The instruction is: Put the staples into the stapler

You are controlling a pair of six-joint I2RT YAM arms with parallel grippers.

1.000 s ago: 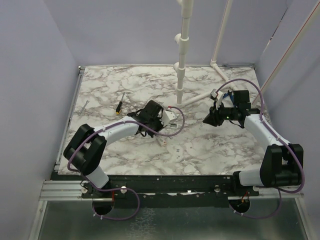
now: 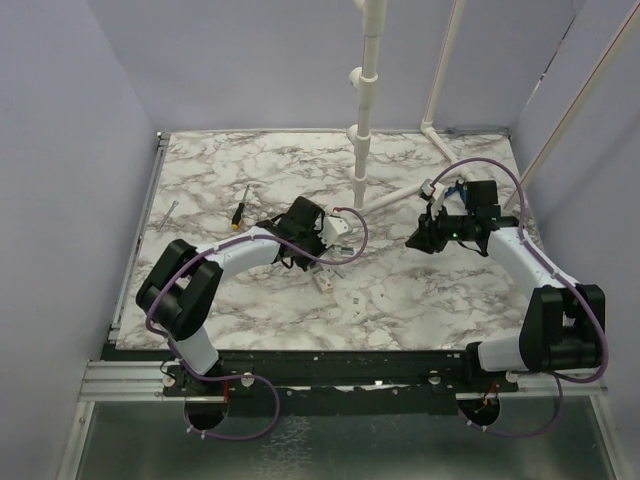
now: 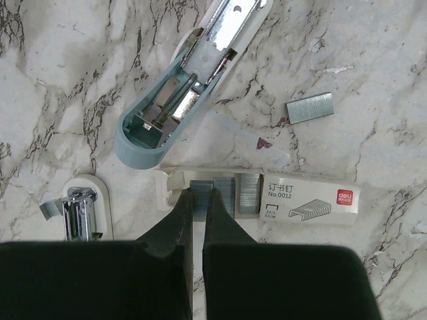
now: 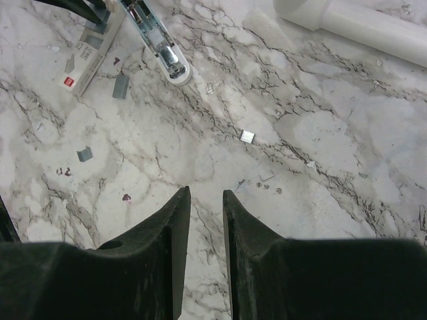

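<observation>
In the left wrist view, my left gripper is shut on a strip of staples in the open white staple box (image 3: 310,199). A loose staple strip (image 3: 309,107) lies to the upper right. The blue-and-white stapler (image 3: 139,145) lies open above the box, its channel and spring exposed. A smaller white stapler part (image 3: 100,208) with a metal top is at the lower left. My right gripper stands apart at the right, part open with nothing between its fingers, over bare table.
A screwdriver (image 2: 238,215) and a thin rod (image 2: 169,214) lie on the left. White pipes (image 2: 395,197) run along the back and right. The front middle of the marble table is mostly clear.
The left arm has shifted slightly toward the back since about a second ago. The right arm looks almost unmoved.
</observation>
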